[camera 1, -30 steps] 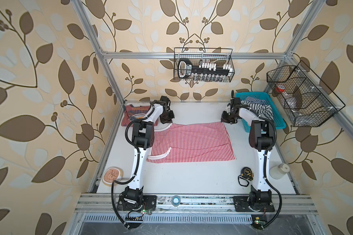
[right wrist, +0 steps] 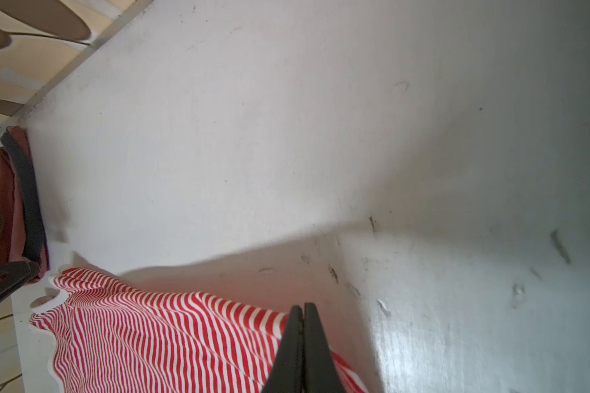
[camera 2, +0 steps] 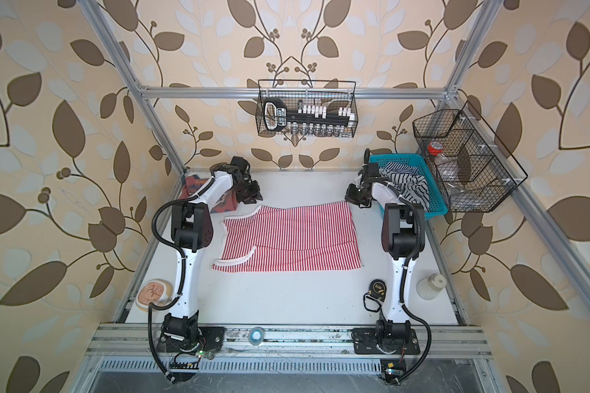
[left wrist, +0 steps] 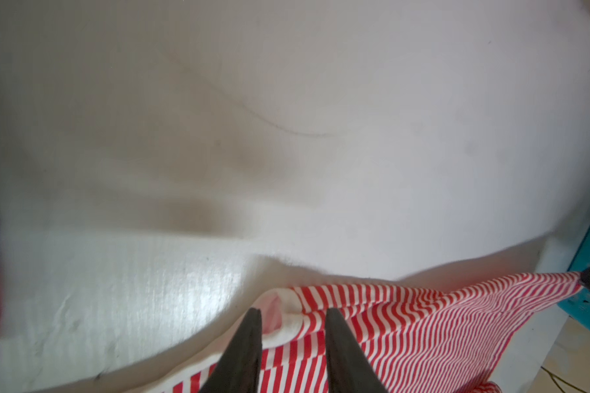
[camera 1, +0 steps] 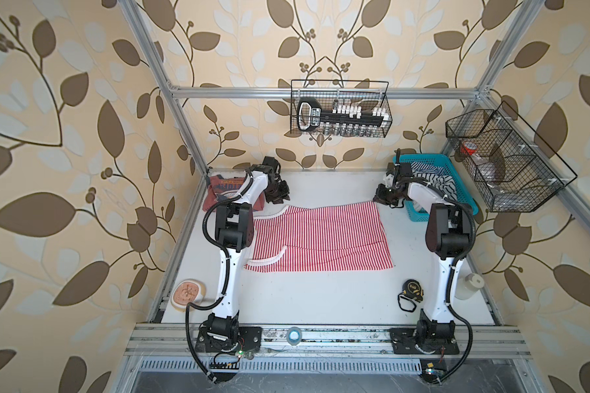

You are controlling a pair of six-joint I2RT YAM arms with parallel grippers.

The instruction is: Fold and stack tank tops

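Note:
A red-and-white striped tank top lies spread across the middle of the table, its white-trimmed armholes at the left end. My left gripper stands open at the far left corner of the top. In the left wrist view, the parted fingers hang over the cloth's white-edged corner, not closed on it. My right gripper is shut at the far right corner, with the thin striped edge pinched at its tips. That edge looks raised in the left wrist view, with a shadow beneath it.
A reddish folded stack sits at the back left, partly behind the left arm. A teal basket with striped clothes is at the back right. A black tape-like object and white bottle stand front right. The front middle is clear.
My right gripper has shifted slightly to the right, and the top's far right corner has come with it, pulling the far edge straighter. The left gripper has moved only slightly.

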